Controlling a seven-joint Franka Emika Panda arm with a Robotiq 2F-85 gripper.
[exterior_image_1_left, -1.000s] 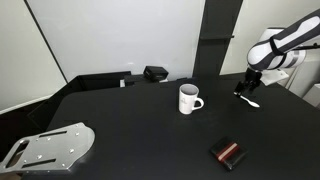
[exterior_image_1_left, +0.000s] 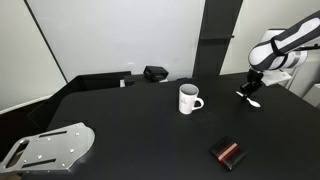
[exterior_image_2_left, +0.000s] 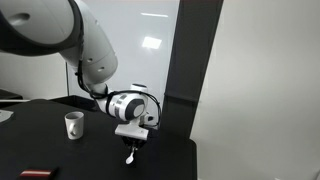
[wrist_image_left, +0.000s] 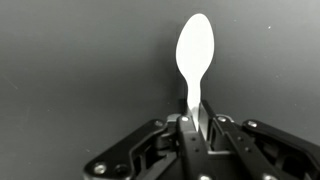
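Note:
A white spoon (wrist_image_left: 195, 50) points its bowl away from my gripper, whose fingers are shut on the handle in the wrist view. The rest of the handle is hidden behind the fingers. In exterior view 1 the gripper (exterior_image_1_left: 246, 92) is low over the right side of the black table, with the spoon's bowl (exterior_image_1_left: 254, 103) showing just below it. Exterior view 2 has the spoon (exterior_image_2_left: 130, 158) beneath the gripper (exterior_image_2_left: 132, 143), close to the tabletop; whether it touches the table I cannot tell.
A white mug (exterior_image_1_left: 188, 98) stands upright mid-table. Nearer the front lies a dark wallet-like item with a reddish stripe (exterior_image_1_left: 228, 152). A silver metal plate (exterior_image_1_left: 52, 150) is at the left, and a small black box (exterior_image_1_left: 155, 73) at the back. Bare table surrounds the mug.
The gripper has shifted slightly; its fingers have closed on the spoon's handle. The mug and other items have not moved.

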